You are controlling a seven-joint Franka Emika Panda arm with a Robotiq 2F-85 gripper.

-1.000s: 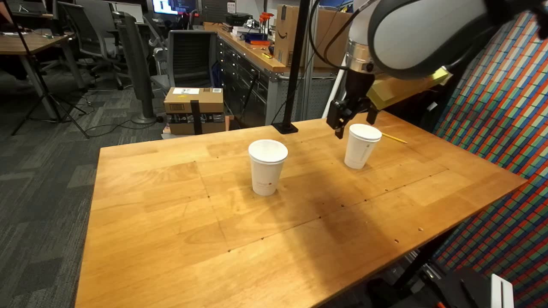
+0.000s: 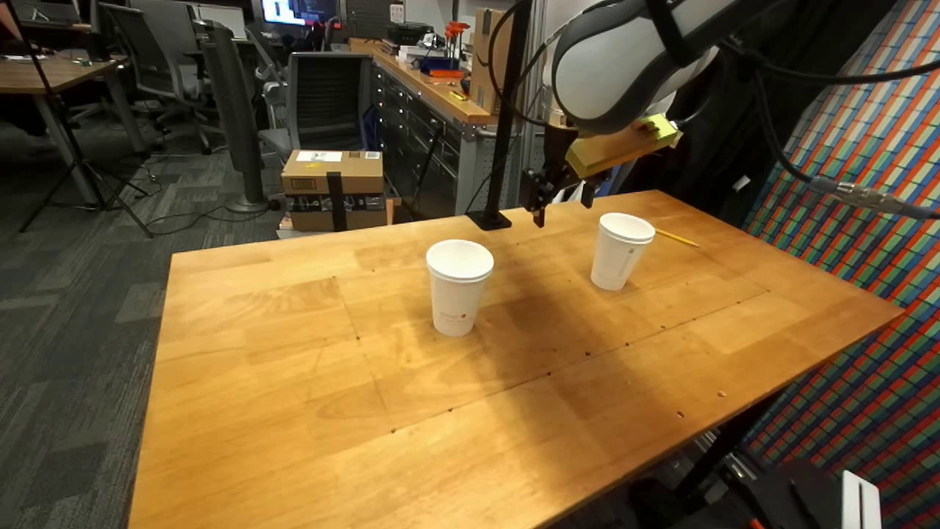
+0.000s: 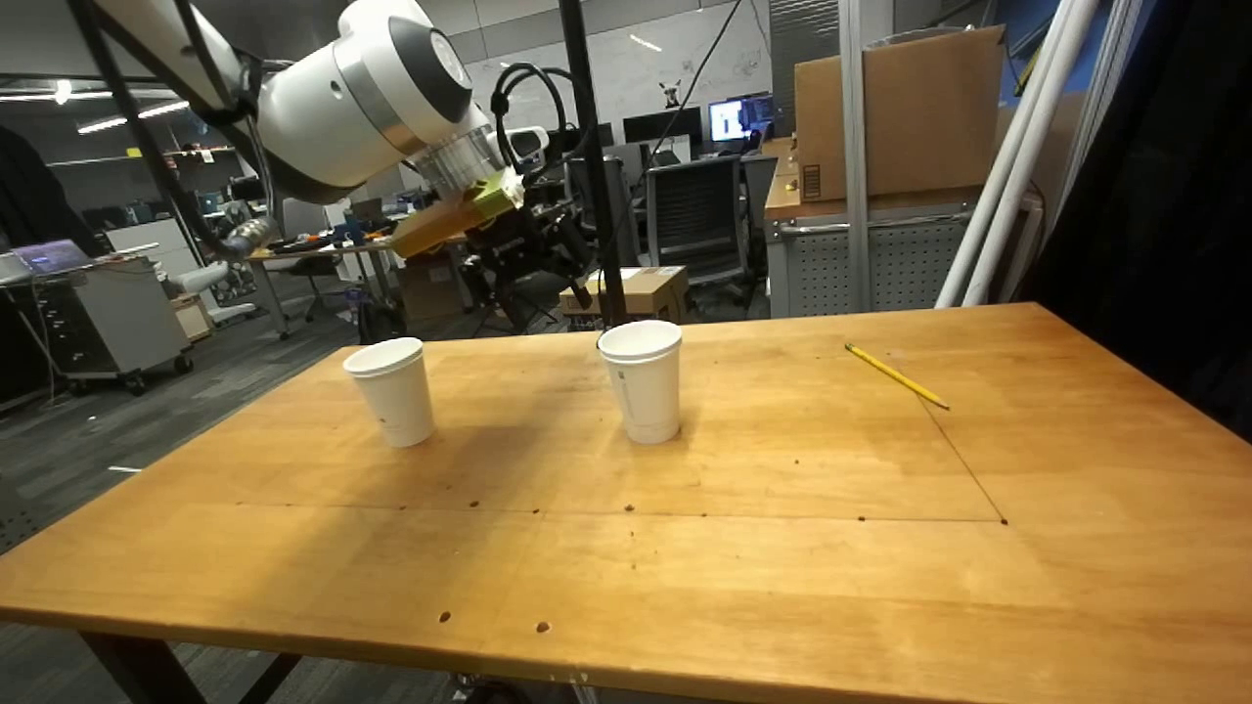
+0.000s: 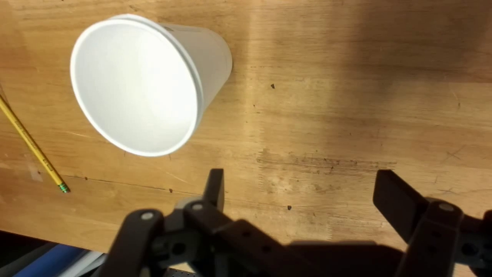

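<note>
Two white paper cups stand upright on the wooden table. In exterior view 1 one cup (image 2: 456,295) is near the middle, and the other cup (image 2: 615,256) is farther right, close to the pencil. Exterior view 2 has the first cup (image 3: 396,397) at the left and the pencil-side cup (image 3: 648,387) near the centre. My gripper (image 2: 564,206) hangs above the table's back edge, touching neither cup. From the wrist, the gripper is wide open over bare wood, and the pencil-side cup (image 4: 138,87) lies up and left of its fingers, its empty inside showing.
A yellow pencil (image 3: 898,376) lies flat beyond the pencil-side cup. Behind the table's back edge rises a black post (image 2: 508,114). The table's front and left areas are bare wood (image 2: 264,397).
In exterior view 1, my arm and gripper have shifted left and farther back, away from the pencil-side cup. Both cups and the pencil have stayed put.
</note>
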